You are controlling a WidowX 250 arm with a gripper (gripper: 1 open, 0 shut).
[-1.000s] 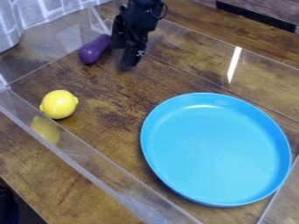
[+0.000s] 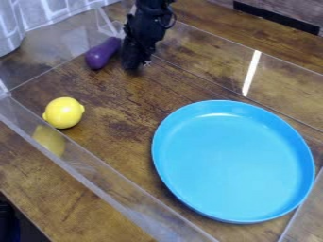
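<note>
The black gripper (image 2: 134, 55) is low at the back of the wooden surface, just right of a purple eggplant-like object (image 2: 102, 53). It is shut, with nothing visible held in it, though its tips are dark and hard to make out. A yellow lemon (image 2: 63, 112) lies at the left middle. A large light-blue plate (image 2: 232, 156) fills the right front.
Clear plastic walls (image 2: 89, 180) run along the left and front-left, with more clear panels around the back. The middle of the wooden surface (image 2: 139, 104) between lemon, plate and gripper is free.
The gripper has shifted slightly and its fingers appear closer together. The purple object, lemon and plate show no visible movement.
</note>
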